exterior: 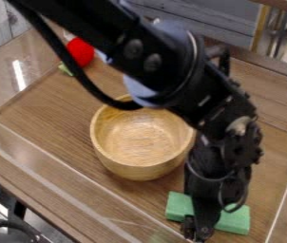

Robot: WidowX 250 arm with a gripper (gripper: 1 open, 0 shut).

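My gripper (214, 214) is low at the bottom right, open, its dark fingers over a green block (231, 220) lying on the wooden table. The fingers appear to straddle or touch the block; exact contact is hard to tell. The arm covers much of the upper middle of the view.
A wooden bowl (141, 149) sits just left of the gripper. A red object (79, 49) with some green beside it lies at the upper left, partly behind the arm. The table (51, 128) is clear to the left of the bowl.
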